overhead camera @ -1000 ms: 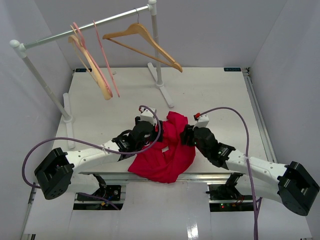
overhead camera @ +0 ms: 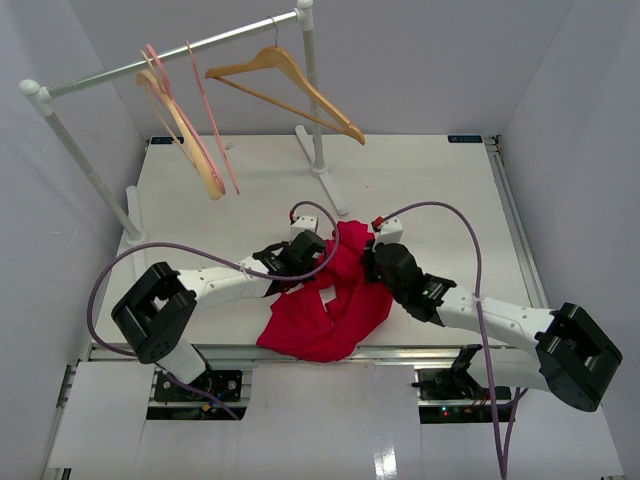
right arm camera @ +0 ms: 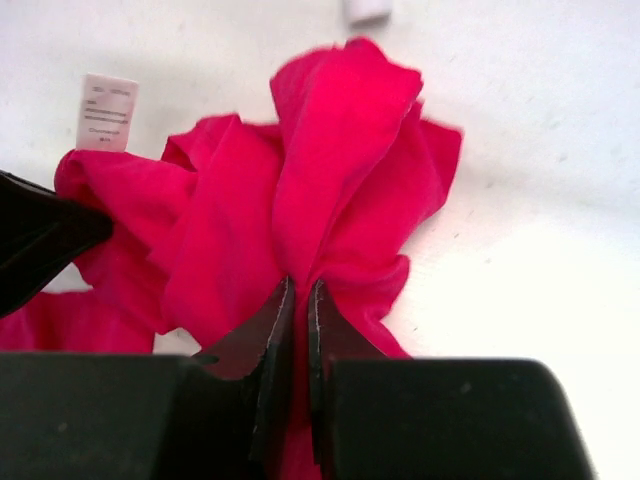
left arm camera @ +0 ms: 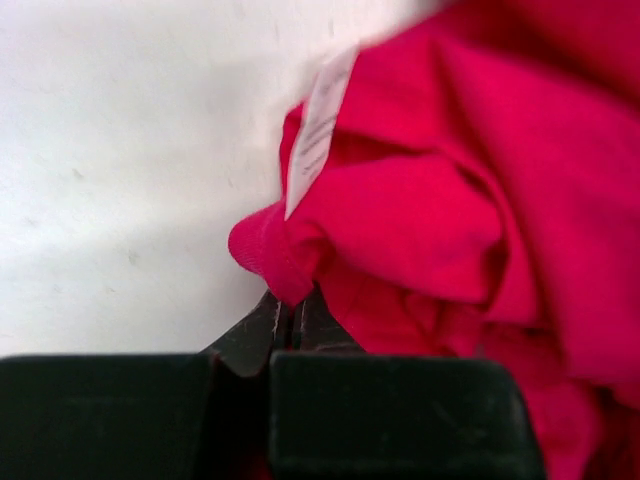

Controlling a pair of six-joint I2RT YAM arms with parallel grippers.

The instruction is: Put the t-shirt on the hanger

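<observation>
The red t shirt [overhead camera: 330, 320] lies crumpled on the table between both arms, a white label showing in the left wrist view [left arm camera: 320, 125]. My left gripper is shut on a small fold at the fabric's edge by the label. My right gripper is shut on a long fold of the red cloth running up the middle of its view. The wooden hanger [overhead camera: 280, 65] hangs empty on the rail at the top.
A white clothes rack [overhead camera: 115, 70] stands at the back left, with more hangers [overhead camera: 210, 175] bunched on its rail. The table [overhead camera: 450, 190] is clear at the back right.
My left gripper has shifted up and to the right over the shirt in the top view. My right gripper has moved slightly up and left since a second ago.
</observation>
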